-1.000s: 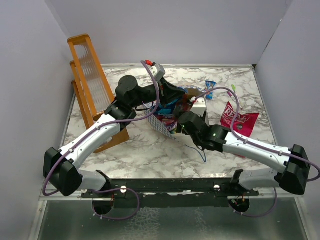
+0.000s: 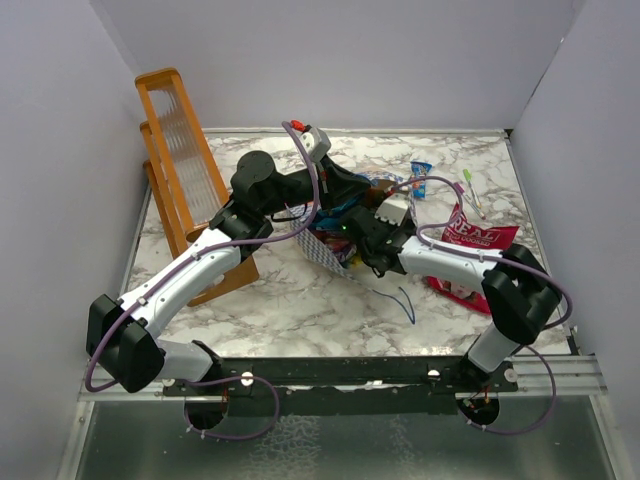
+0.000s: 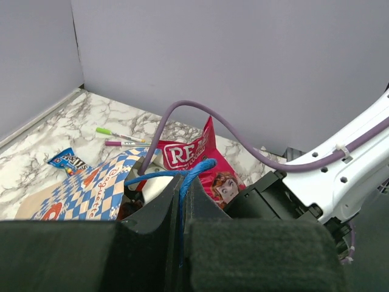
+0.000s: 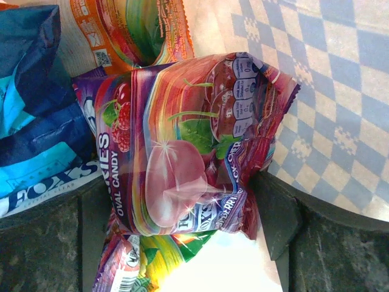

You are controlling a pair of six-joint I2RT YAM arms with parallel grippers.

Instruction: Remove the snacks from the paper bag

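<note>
The checked paper bag (image 2: 318, 252) lies open under both arms. My left gripper is shut on its blue cord handle (image 3: 205, 165). Down inside the bag, my right gripper stands open, one finger on either side of a purple berries candy packet (image 4: 182, 140). The packet's lower part is between the fingers; whether they touch it, I cannot tell. Around it are a dark blue packet (image 4: 30, 143), an orange packet (image 4: 118, 27) and a yellow-green packet (image 4: 167, 255), partly covered. From the top, the right arm hides much of the bag's mouth.
A red snack bag (image 2: 470, 236) and a small blue packet (image 2: 421, 178) lie on the marble table right of the bag, with pens (image 2: 472, 192) behind. A wooden frame (image 2: 165, 150) stands at left. Front table space is clear.
My right gripper has pushed deeper into the bag. Its arm has folded inward from the right. The left arm has stayed still.
</note>
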